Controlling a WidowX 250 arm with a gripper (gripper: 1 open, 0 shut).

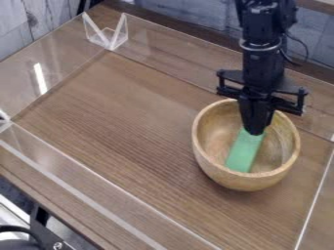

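A tan wooden bowl [212, 161] holds a long green object [243, 148] lying lengthwise inside it. My black gripper [260, 117] hangs over the bowl's back half, above the far end of the green object. Its fingers point down; whether anything is between them is hard to tell at this size.
The wooden table [104, 137] is clear to the left of the bowl. A clear V-shaped plastic piece [104, 29] stands at the back left. Dark cables lie at the bottom left corner.
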